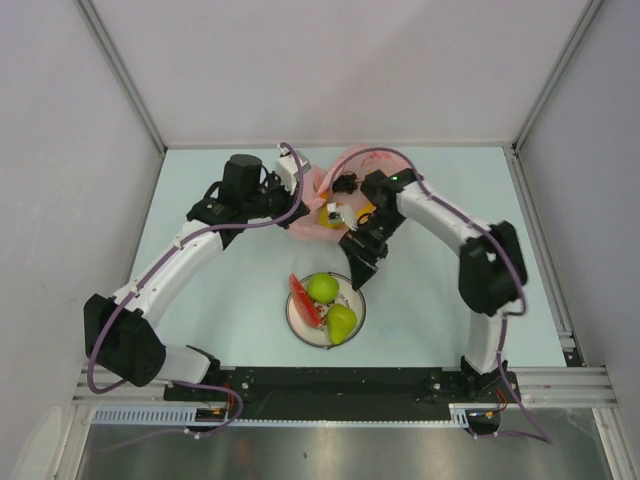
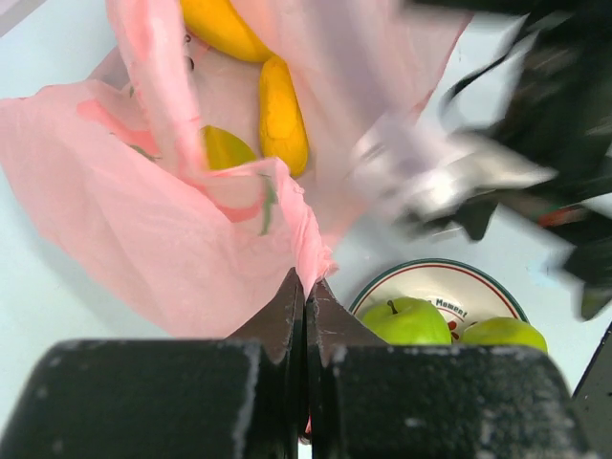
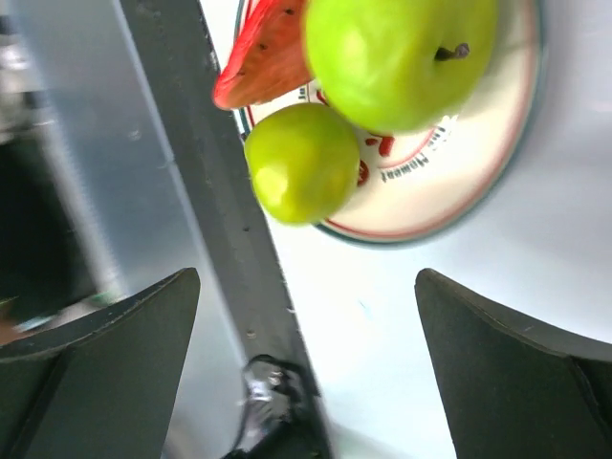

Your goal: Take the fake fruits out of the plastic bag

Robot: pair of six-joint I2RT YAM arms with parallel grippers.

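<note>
The pink plastic bag (image 2: 124, 201) lies open with yellow fruits (image 2: 282, 110), one like a banana, and a greenish-yellow one (image 2: 225, 148) inside. My left gripper is shut on a thin gathered fold of the bag. A plate (image 1: 297, 328) holds a red slice (image 1: 304, 298), a green apple (image 1: 322, 287) and a green pear (image 1: 340, 322). My right gripper is open above the plate's edge, nothing between its fingers; in the top view it is right of the bag's front and above the plate.
Dark fruit (image 1: 345, 182) shows at the back of the bag. The white table (image 1: 500, 230) is clear at the sides; its dark front edge runs just beyond the plate. The right arm blurs across the bag's right side.
</note>
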